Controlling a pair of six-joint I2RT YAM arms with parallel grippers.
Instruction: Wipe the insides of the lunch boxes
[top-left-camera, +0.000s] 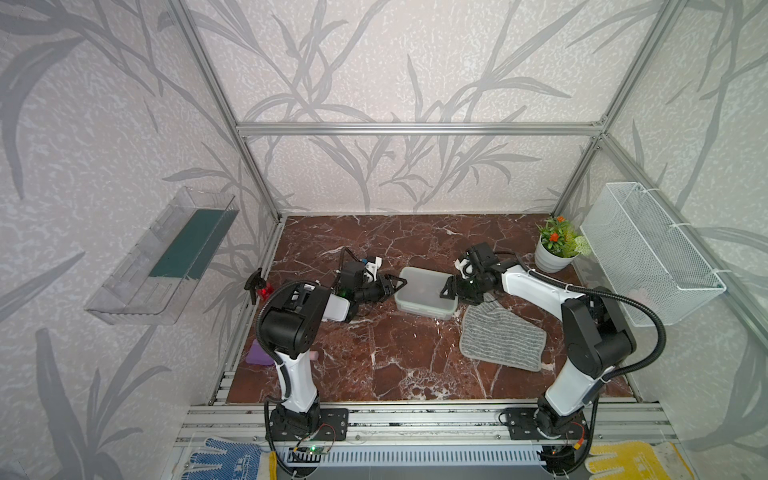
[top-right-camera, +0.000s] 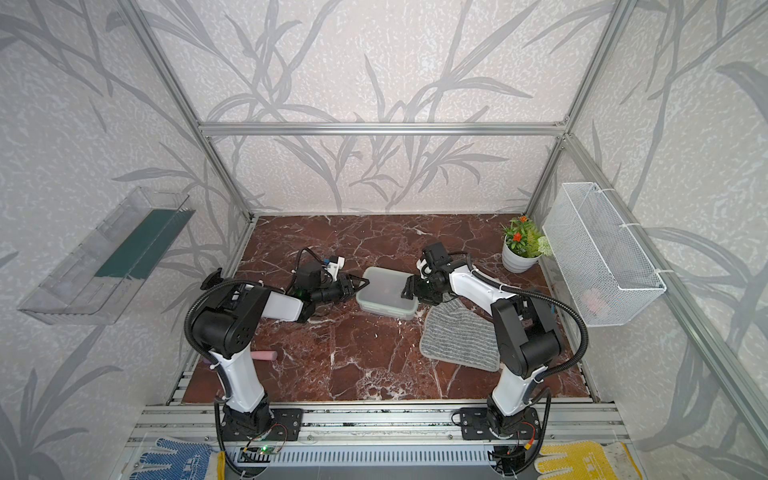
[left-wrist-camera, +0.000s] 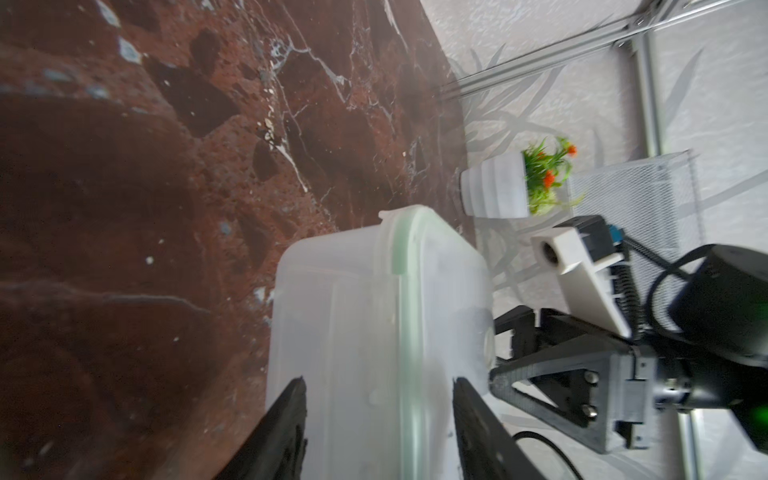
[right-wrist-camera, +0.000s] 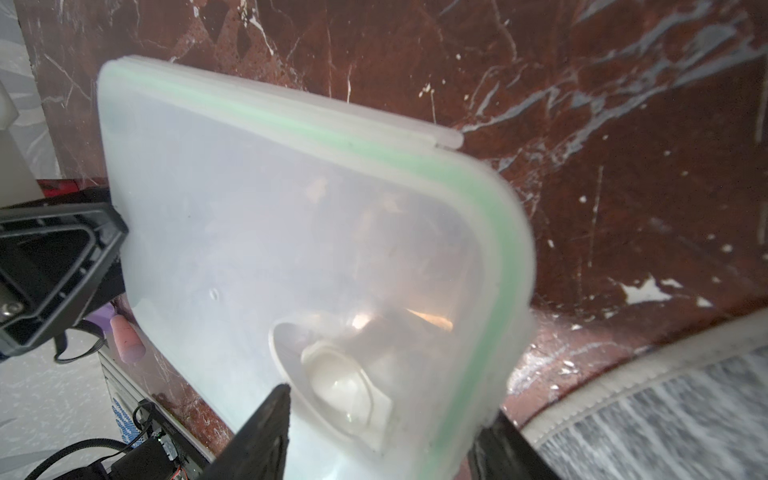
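Note:
A lidded, translucent lunch box (top-left-camera: 425, 291) with a pale green seal lies on the marble top between my grippers. At its left end, my left gripper (top-left-camera: 397, 281) is open; in the left wrist view its fingers (left-wrist-camera: 289, 416) stand apart, with the box (left-wrist-camera: 340, 320) showing between and beyond them. My right gripper (top-left-camera: 453, 291), also open, is at the opposite end. In the right wrist view its fingers (right-wrist-camera: 268, 428) are spread over the lid corner by a white round valve (right-wrist-camera: 340, 388). Whether any finger touches the box, I cannot tell. The lid hides the inside.
A grey striped cloth (top-left-camera: 504, 337) lies flat at front right, beside the box. A potted plant (top-left-camera: 555, 246) stands at back right, near a white mesh basket (top-left-camera: 656, 248). On the left, a pink item (top-right-camera: 264, 355) lies near the front. The centre front is bare.

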